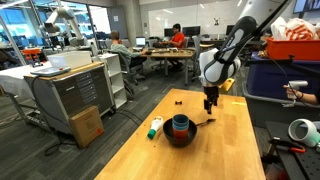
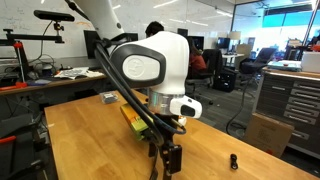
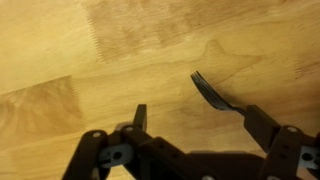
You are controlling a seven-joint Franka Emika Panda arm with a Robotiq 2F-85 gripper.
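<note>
A dark fork (image 3: 214,97) lies on the wooden table in the wrist view, its tines pointing up and left and its handle running off behind the right finger. My gripper stands open above the table, with nothing held between its fingers. Exterior view 1 shows the gripper (image 1: 211,108) just beyond the fork (image 1: 206,122). To the fork's left is a black bowl (image 1: 181,138) with a blue cup (image 1: 180,122) in it. From the other side, my gripper (image 2: 164,165) appears low in the frame.
A white-and-green item (image 1: 154,127) lies left of the bowl. Farther back is a small dark object (image 1: 178,102), also seen as a black item (image 2: 233,161) in exterior view 2. Much of the table's near part is clear.
</note>
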